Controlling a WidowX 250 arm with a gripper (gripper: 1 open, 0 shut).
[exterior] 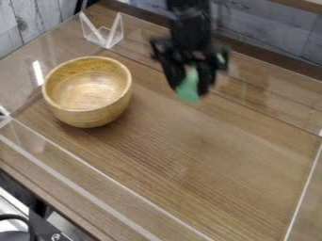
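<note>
A dark gripper [191, 68] hangs from the black arm at the upper middle, motion-blurred, shut on a green object [189, 87]. The green object is lifted and blurred, so its shape cannot be told. A wooden bowl [88, 89] sits to the left, apart from the gripper.
The wooden table [201, 179] is clear across the middle and front. A small clear acrylic stand [104, 32] stands at the back left. A black cable lies at the bottom left corner. A wall edge runs along the top left.
</note>
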